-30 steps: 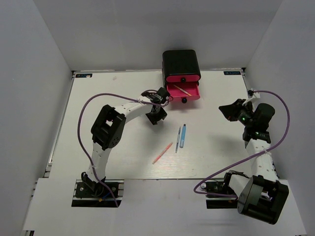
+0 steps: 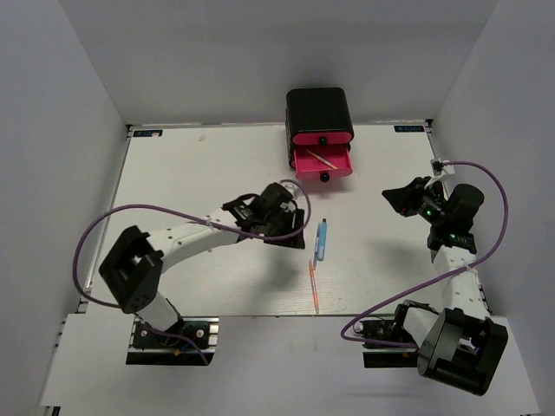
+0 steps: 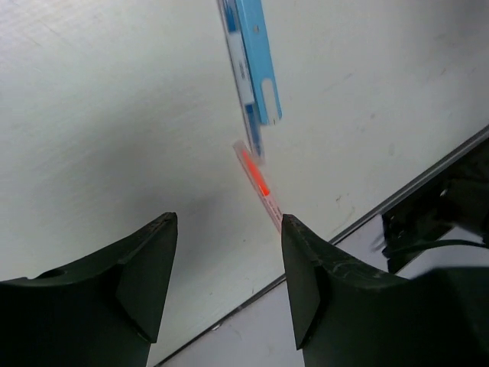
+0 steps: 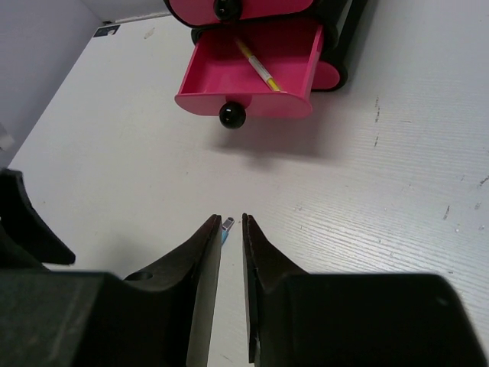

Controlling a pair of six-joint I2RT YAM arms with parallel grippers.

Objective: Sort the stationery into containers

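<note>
A red pen (image 2: 314,288) lies near the table's front edge. Just beyond it, a blue-and-white pen (image 3: 241,69) lies along a flat light-blue case (image 2: 322,240); in the left wrist view the two almost touch. A yellow-and-white pen (image 4: 260,69) rests in the pulled-out pink drawer (image 2: 310,171) of the black cabinet (image 2: 318,111). Left of the blue items, my left gripper (image 2: 296,238) hangs over the table, open and empty. My right gripper (image 2: 388,201) stays at the right, narrowly open; a thin gap without anything held shows between its fingers.
Bare white table (image 2: 186,165) spreads to the left and right. The cabinet stands at the back middle with its drawer jutting forward. A purple cable (image 2: 416,290) loops from the right arm across the table's front right.
My left gripper has come forward, toward the blue items. The red pen now lies farther right, more upright in the top view than a second ago. The right arm has barely moved.
</note>
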